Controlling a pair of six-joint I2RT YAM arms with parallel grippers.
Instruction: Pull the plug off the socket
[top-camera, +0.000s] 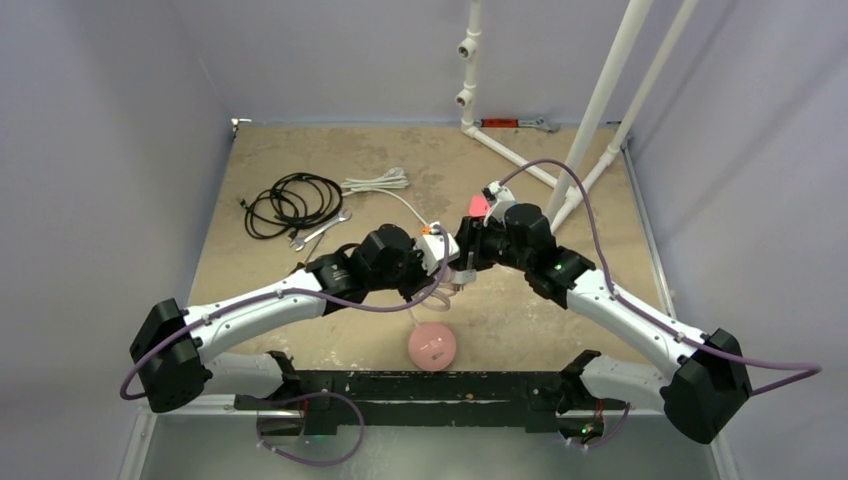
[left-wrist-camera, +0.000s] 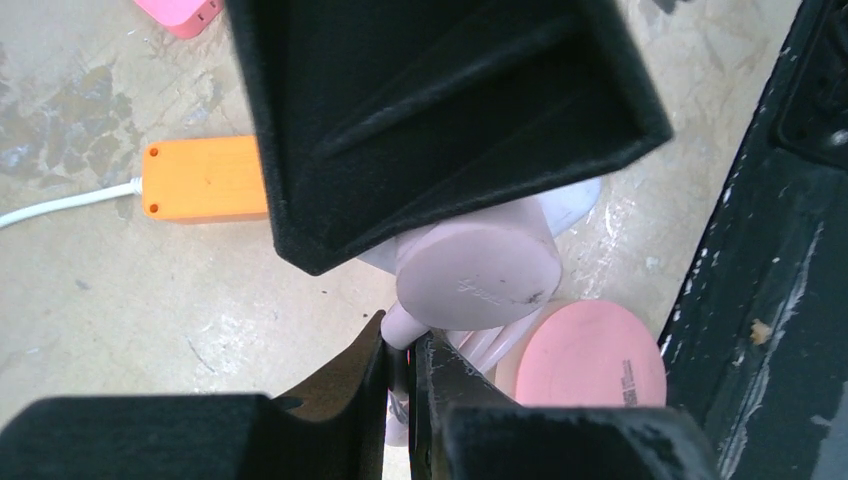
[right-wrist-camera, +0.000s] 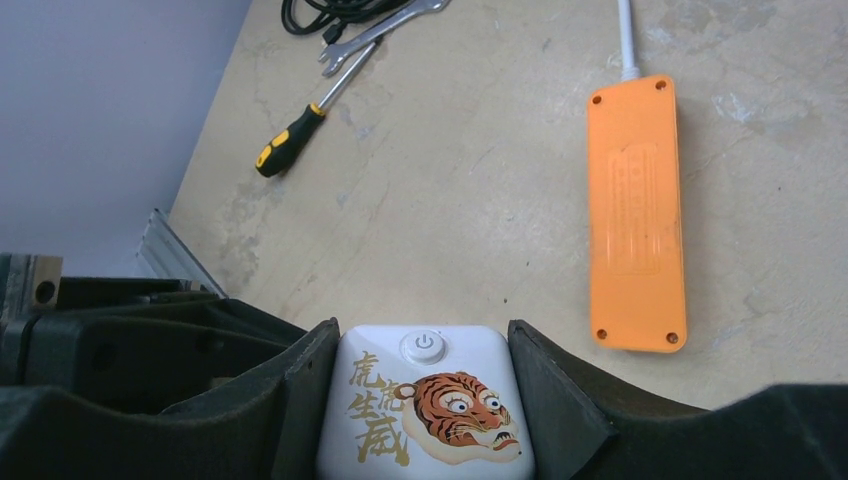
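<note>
A white socket piece with a tiger face and a power button (right-wrist-camera: 425, 395) sits between the fingers of my right gripper, which is shut on it. In the left wrist view, the dark fingers (left-wrist-camera: 450, 110) of that gripper cross the upper part. Just below them is the round, pale pink plug (left-wrist-camera: 478, 275). My left gripper is shut on its narrow cable end. The plug's far side is hidden behind the right fingers, so I cannot tell whether it is seated in the socket piece.
An orange power strip (right-wrist-camera: 637, 215) with a white cable lies flat on the table. A pink round base (top-camera: 432, 346) is near the front edge. Black cable (top-camera: 293, 207), a wrench (top-camera: 320, 231) and a screwdriver (right-wrist-camera: 290, 140) lie to the left; white pipes (top-camera: 600, 100) stand behind on the right.
</note>
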